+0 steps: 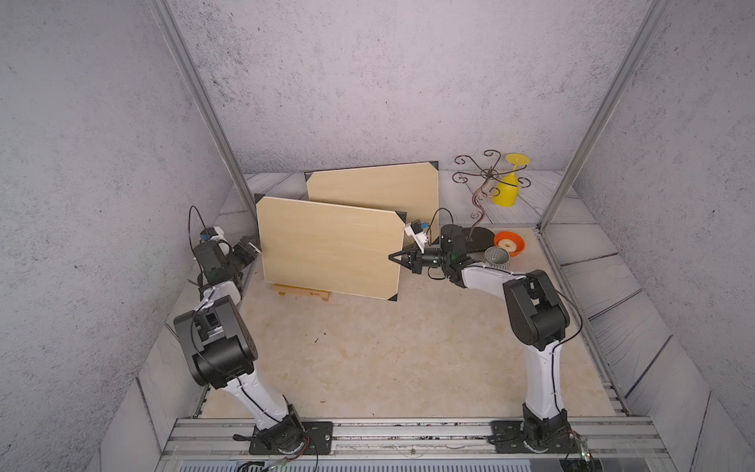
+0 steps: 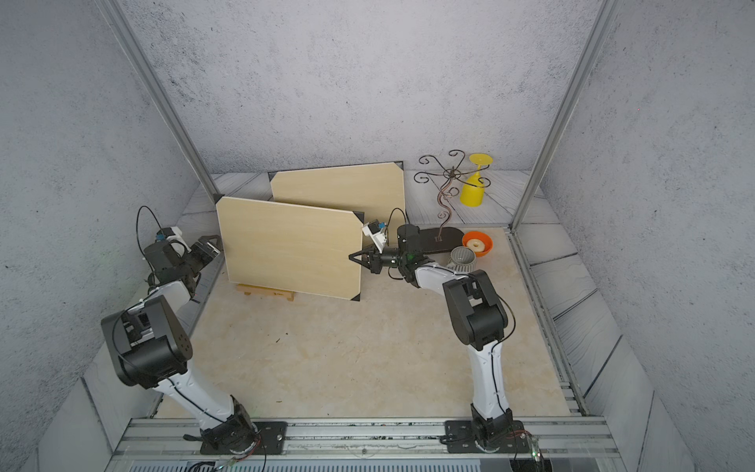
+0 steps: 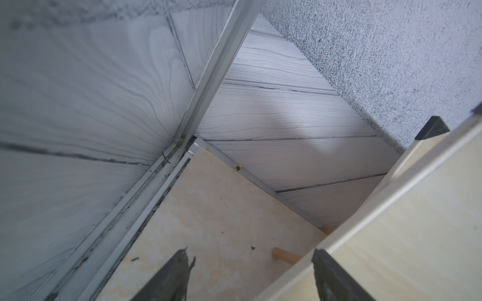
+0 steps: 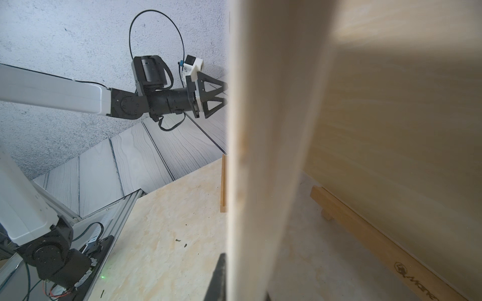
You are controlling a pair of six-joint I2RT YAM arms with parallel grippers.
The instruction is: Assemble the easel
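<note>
A pale board with dark corners (image 1: pixel 326 244) leans upright over a wooden stand (image 1: pixel 302 292). A second such board (image 1: pixel 369 177) stands behind it. My left gripper (image 1: pixel 251 247) is open beside the front board's left edge, nothing seen between its fingers; the left wrist view shows the board edge (image 3: pixel 381 205) just to its right. My right gripper (image 1: pixel 393 257) is shut at the board's right side; in the right wrist view the board's blurred edge (image 4: pixel 266 140) fills the middle, hiding whether anything is between the fingertips.
A metal scroll ornament (image 1: pixel 489 174) on a dark base, a yellow object (image 1: pixel 505 192), an orange bowl (image 1: pixel 519 240) and a metal cup (image 1: pixel 497 259) stand at back right. The front of the table is clear.
</note>
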